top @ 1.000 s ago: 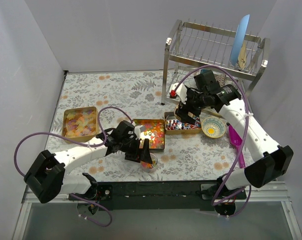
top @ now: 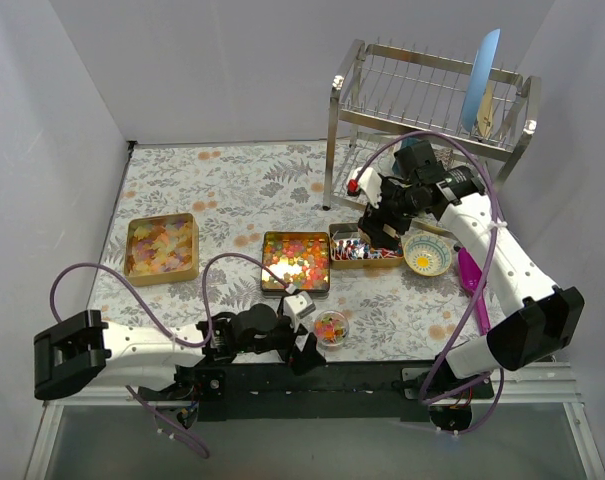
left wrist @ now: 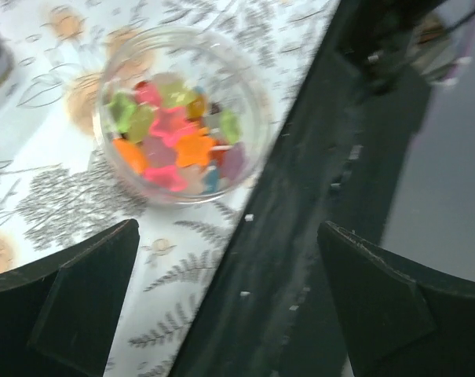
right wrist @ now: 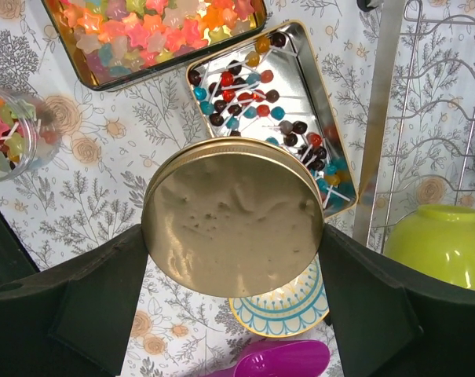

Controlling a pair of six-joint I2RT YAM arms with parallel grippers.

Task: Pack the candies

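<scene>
A clear jar (top: 331, 328) of mixed candies stands at the table's front edge, seen close in the left wrist view (left wrist: 182, 133). My left gripper (top: 298, 352) is open and empty just in front of it (left wrist: 229, 259). My right gripper (top: 380, 225) is over the lollipop tin (top: 367, 254); in its wrist view a gold round lid (right wrist: 231, 220) sits between the fingertips, but whether they grip it is unclear. A tin of star candies (top: 296, 264) lies left of the lollipops.
A tin of gummies (top: 162, 245) is at the left. A metal rack (top: 429, 80), patterned bowl (top: 427, 255), green bowl (right wrist: 433, 243) and purple scoop (top: 471, 275) crowd the right. The back middle is clear.
My left gripper has shifted toward the front edge, and the jar sits slightly farther right than a second ago. My right arm has moved little.
</scene>
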